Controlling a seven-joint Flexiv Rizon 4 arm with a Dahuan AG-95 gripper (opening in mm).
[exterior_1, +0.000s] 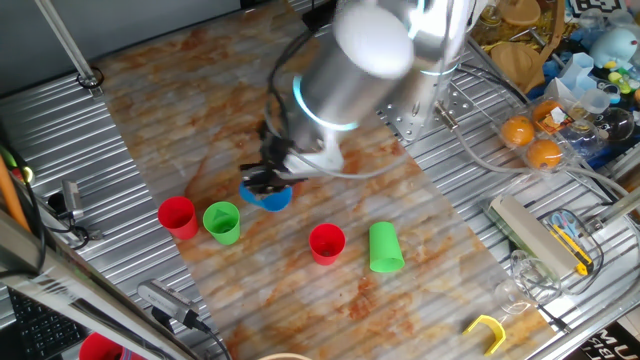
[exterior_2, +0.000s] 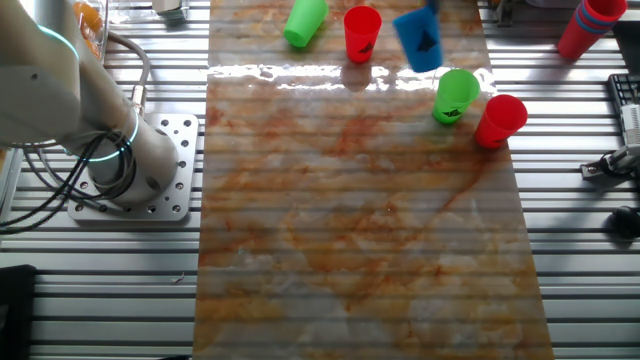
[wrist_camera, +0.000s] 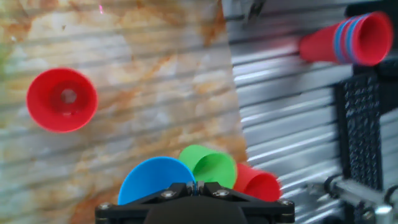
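The blue cup (exterior_2: 418, 42) appears blurred and tilted, hanging from the dark gripper tip at the upper edge of exterior view 2. In the wrist view my gripper is shut at the near rim of this cup (wrist_camera: 152, 176). Exterior view 1 shows the gripper (exterior_1: 262, 180) over the blue cup (exterior_1: 272, 198), partly covering it. Beside it stand a green cup (exterior_1: 222, 224) and a red cup (exterior_1: 179, 217), both mouth up. Another red cup (exterior_1: 327, 244) is upright nearer the middle, and a second green cup (exterior_1: 385, 248) seems to lie on its side.
The marbled board (exterior_2: 370, 250) is bare over its large remaining area. Off the board are a stack of red and blue cups (wrist_camera: 348, 38) and a keyboard (wrist_camera: 360, 130). A yellow bracket-shaped piece (exterior_1: 487, 333) rests near the board's corner.
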